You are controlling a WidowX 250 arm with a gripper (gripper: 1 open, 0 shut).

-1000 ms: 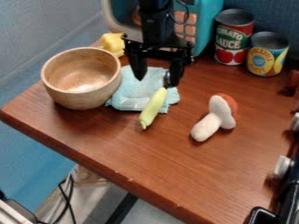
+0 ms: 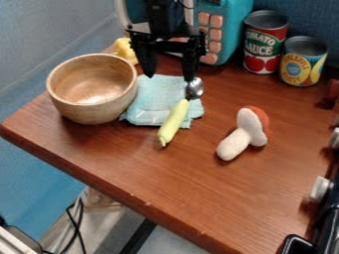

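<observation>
My black gripper (image 2: 169,62) hangs over the back of the light blue cloth (image 2: 139,107), its two fingers spread apart, with nothing seen between them. Below it and to the right a metal spoon (image 2: 193,89) lies on the cloth, near a yellow corn cob (image 2: 172,125) that reaches over the cloth's front edge. A wooden bowl (image 2: 91,91) stands left of the cloth. A toy mushroom (image 2: 241,136) lies on the table to the right.
A tomato sauce can (image 2: 265,43) and a second can (image 2: 302,62) stand at back right, beside a teal toy microwave (image 2: 225,30). A yellow object (image 2: 123,50) sits behind the bowl. Black items line the right edge. The table's front is clear.
My gripper has moved up and toward the back, a little to the left, uncovering the spoon. The objects on the table look unmoved.
</observation>
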